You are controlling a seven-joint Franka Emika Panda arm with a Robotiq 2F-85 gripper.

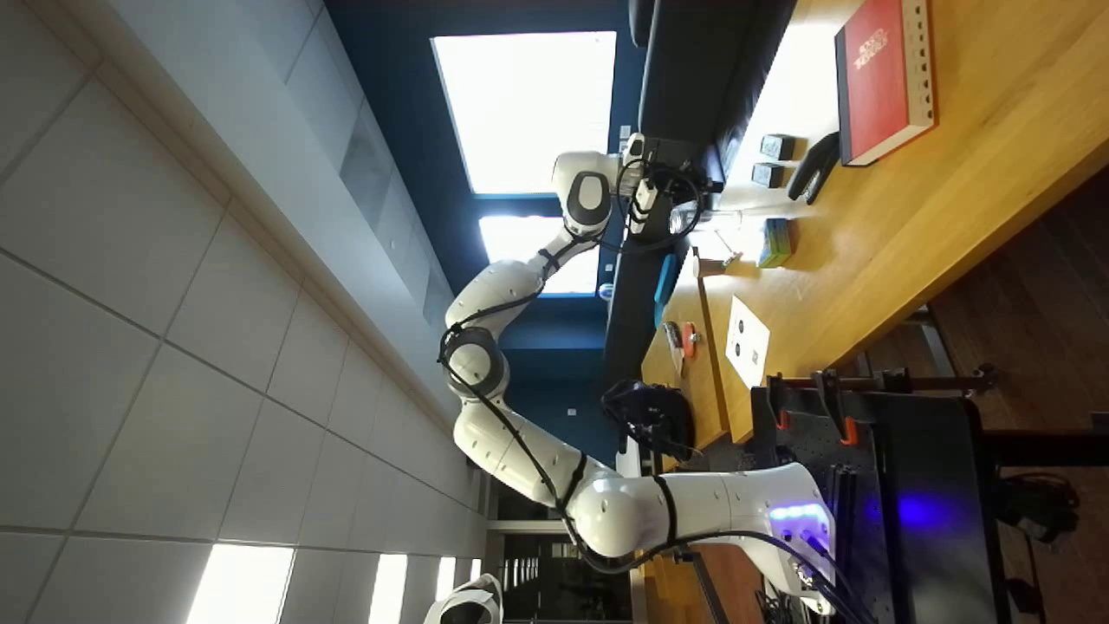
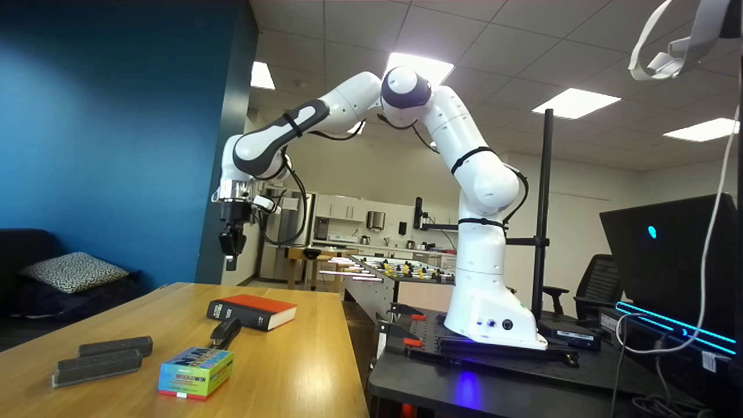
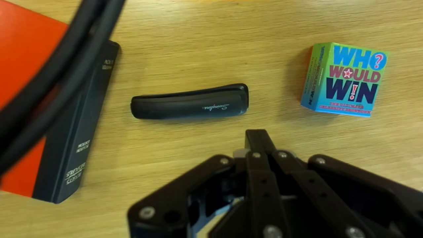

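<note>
My gripper is shut, with nothing visible between its black fingers. It points down and hangs above the wooden table, apart from everything on it. In the wrist view a black stapler (image 3: 190, 102) lies flat, up and left of the fingertips. To their upper right sits a small colourful "Who Would Win" box (image 3: 353, 81). A thick red book (image 3: 23, 47) with a black spine lies at the left, partly hidden by dark cables. From the second exterior view, the gripper (image 2: 230, 263) appears well above the tabletop (image 2: 320, 348).
Two dark grey blocks (image 2: 104, 366) lie side by side near the box. Exterior view 1 is turned sideways; a white printed sheet (image 1: 746, 341) lies closer to the arm's base. Bare table surrounds the stapler.
</note>
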